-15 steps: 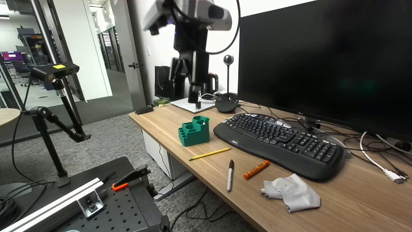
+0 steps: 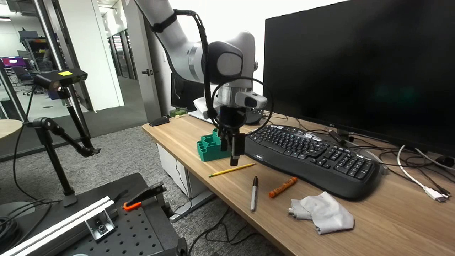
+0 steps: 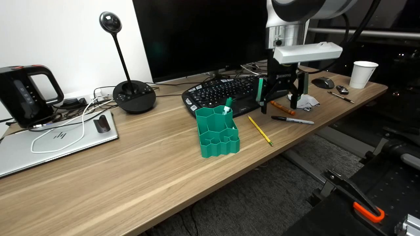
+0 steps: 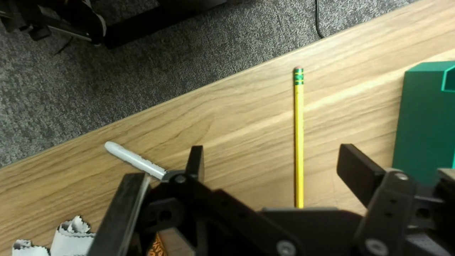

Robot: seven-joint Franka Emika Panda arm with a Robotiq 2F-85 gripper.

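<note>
My gripper (image 3: 278, 109) stands open above the desk, its fingertips apart and nothing between them. Below it in the wrist view, a yellow pencil (image 4: 299, 140) lies on the wood between the two fingers, its green-banded eraser end toward the desk's edge; its other end is hidden by the gripper. A grey marker with a black cap (image 3: 293, 120) and an orange marker (image 2: 283, 187) lie farther along the desk. The green organizer (image 3: 216, 148) stands beside the pencil with a green-capped pen (image 3: 228, 105) upright in it. A grey cloth (image 2: 322, 212) lies crumpled beyond the orange marker.
Behind the pens are a black keyboard (image 2: 307, 158) and a large monitor (image 2: 362, 76). A laptop (image 3: 59, 139), a webcam stand (image 3: 134, 96) and a kettle (image 3: 29, 96) occupy the far end. Bare wood extends in front of the laptop. A paper cup (image 3: 363, 74) stands at the opposite end.
My arm has come down and to the right in exterior view 1, from high above the organizer to low over the desk near the pencil. The objects on the desk have not moved.
</note>
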